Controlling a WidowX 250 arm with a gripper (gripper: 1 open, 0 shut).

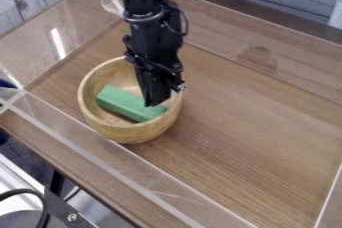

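A round light wooden bowl [104, 118] sits on the wooden table, holding a green block [126, 105]. The black gripper [155, 96] reaches down from above into the right side of the bowl, just over the block's right part. Its fingers look shut, with nothing visible between them; whether the tips touch the block I cannot tell.
The table [247, 132] is clear to the right and behind the bowl. A clear plastic strip runs along the left front. A black cable loops at the lower left, and a white wall stands at the back.
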